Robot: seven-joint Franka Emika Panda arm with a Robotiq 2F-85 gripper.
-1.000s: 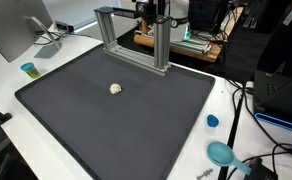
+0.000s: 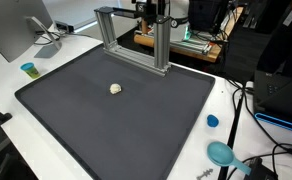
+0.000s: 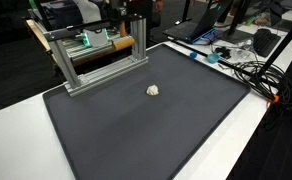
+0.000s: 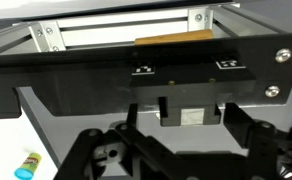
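Observation:
In the wrist view my gripper is at a black crossbar [image 4: 81, 85]; its dark fingers stand apart, with a small grey block [image 4: 193, 117] showing between them. Whether either finger touches the block cannot be made out. A wooden strip [image 4: 174, 38] lies just beyond the bar. In the exterior views the dark arm end is at the top edge, by the metal frame, and its fingertips are hard to make out. A small cream-coloured lump [image 2: 115, 88] rests alone on the dark grey board [image 2: 96, 120], well away from the gripper.
The silver frame [image 3: 98, 78] stands along one edge of the board. Off the board are a green-and-blue tub [image 2: 29, 70], a small blue item [image 2: 212, 121] and a teal ladle-like thing [image 2: 223, 155]. Cables lie near the ladle. Most of the board is bare.

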